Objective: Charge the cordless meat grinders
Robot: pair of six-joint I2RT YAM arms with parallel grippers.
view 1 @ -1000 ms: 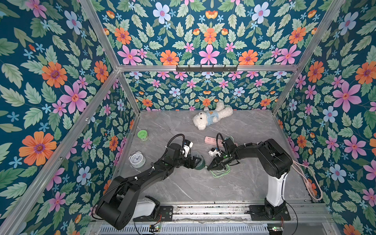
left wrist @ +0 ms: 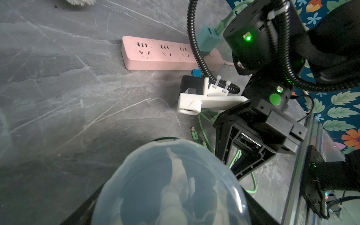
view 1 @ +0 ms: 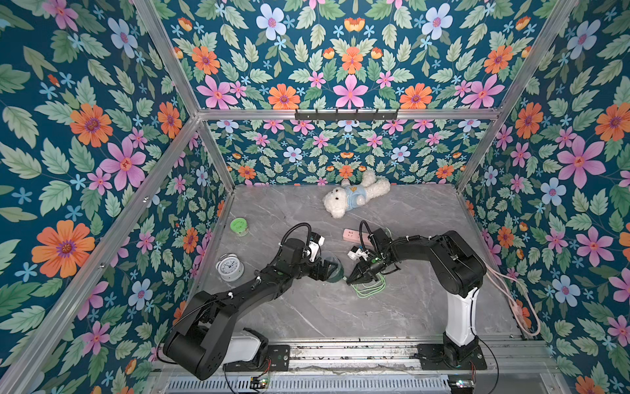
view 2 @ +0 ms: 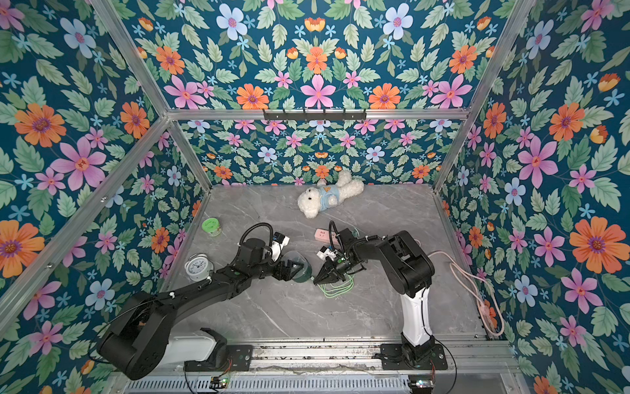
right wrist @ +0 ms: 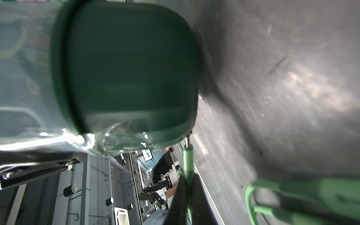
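The meat grinder, with a clear bowl and dark green base (right wrist: 135,71), is between the arms in both top views. My left gripper (view 1: 326,269) stands open, its fingers spread around the grinder (left wrist: 170,187), whose bowl fills the bottom of the left wrist view. My right gripper is shut on the green charging cable's plug (right wrist: 188,161). The plug's metal tip touches the base's edge; whether it is seated inside cannot be seen. Loose cable (view 1: 370,289) lies coiled below the right gripper. A pink power strip (left wrist: 161,54) carries a teal adapter (left wrist: 208,39).
A white plush dog (view 1: 354,195) lies at the back. On the left are a green-topped round item (view 1: 239,226) and a white clock (view 1: 229,268). The table's front middle (view 1: 341,315) is free.
The left arm has shifted very slightly, and the right arm's elbow sits a touch further left. The grinder and plug stay together in nearly the same place.
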